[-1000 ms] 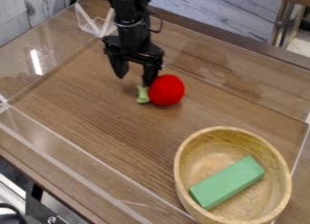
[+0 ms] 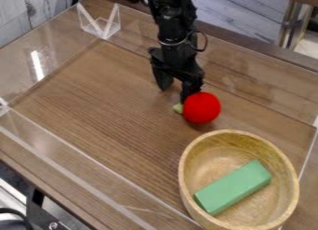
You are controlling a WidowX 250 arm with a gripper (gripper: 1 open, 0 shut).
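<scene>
My black arm reaches down from the top middle to the gripper [image 2: 177, 87], which is low over the wooden table just behind a red ball [image 2: 203, 107]. The gripper's fingers are dark and partly behind the ball. A small light green object [image 2: 179, 109] shows at the ball's left edge, mostly hidden.
A cream bowl [image 2: 196, 157] at the lower right holds a green block [image 2: 233, 187]. A clear wire-like or plastic holder [image 2: 99, 20] stands at the upper left. The left and middle of the table are clear.
The gripper has moved right and toward the front, and the red ball and small green object have shifted the same way, toward the bowl.
</scene>
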